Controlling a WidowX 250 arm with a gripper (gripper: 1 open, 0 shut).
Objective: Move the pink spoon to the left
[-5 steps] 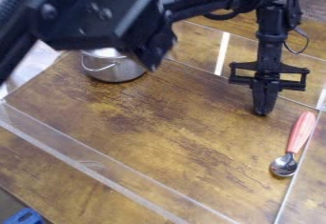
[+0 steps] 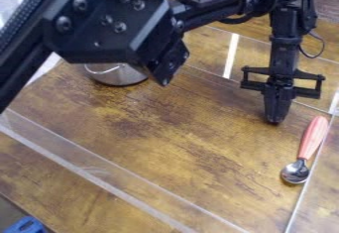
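The pink-handled spoon [image 2: 312, 138] lies on the wooden table near the right edge of the camera view, its metal bowl towards the front. Up and to the left of it, my black gripper [image 2: 275, 116] points down over the table, apart from the spoon. Its fingertips look close together, but they are dark and small, so how far they stand apart is unclear. I see nothing held between them.
A metal pot [image 2: 117, 74] stands at the back left, largely hidden behind the arm. Bare wooden table [image 2: 159, 138] stretches left of the spoon. Pale tape lines cross the surface, and a blue object [image 2: 24, 224] shows at the bottom left corner.
My gripper has moved very slightly to the right. The spoon and pot have stayed put.
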